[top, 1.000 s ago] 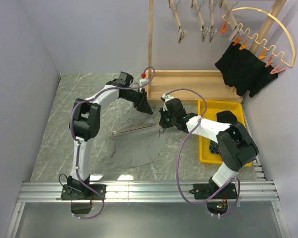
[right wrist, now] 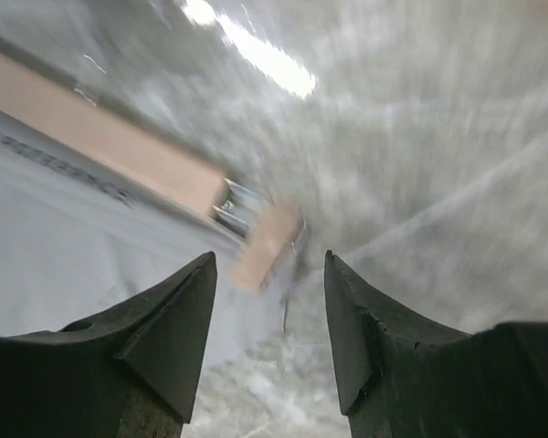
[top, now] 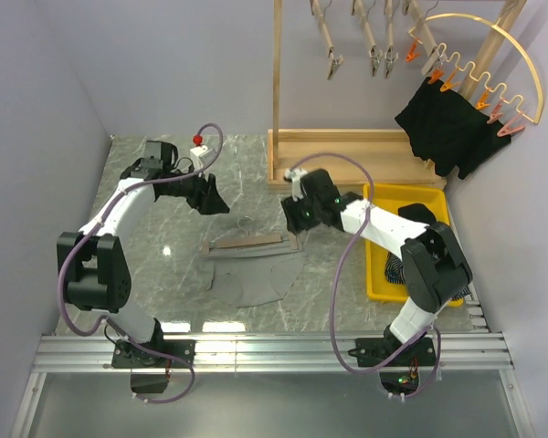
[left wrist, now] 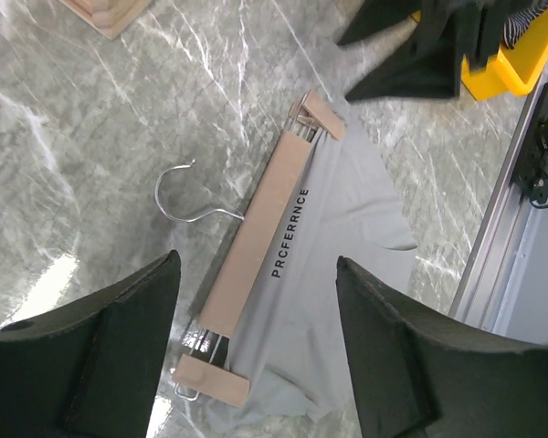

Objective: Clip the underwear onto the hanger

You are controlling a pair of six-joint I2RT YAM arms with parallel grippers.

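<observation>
The grey underwear (top: 253,278) lies flat on the table, its lettered waistband running along the wooden hanger (left wrist: 258,235). The hanger's wire hook (left wrist: 178,217) points away from the cloth. At the right end, a wooden clip (right wrist: 268,243) sits over the waistband's corner; the other clip (left wrist: 212,381) overlaps the cloth at the left end. How firmly either grips cannot be seen. Open and empty, my left gripper (top: 216,208) hovers up and left of the hanger. My right gripper is also open, near the right clip, with nothing held between its fingers.
A yellow bin (top: 379,294) with dark clothes stands at the right. Behind is a wooden rack base (top: 356,160), with hangers above and black garments (top: 452,123) clipped to a curved hanger. Bare table (top: 146,283) lies left of the underwear.
My left gripper has swung left, away from the hanger's right end. The right gripper has opened at the right clip and moved slightly up and left. The hanger and underwear look nearly unmoved.
</observation>
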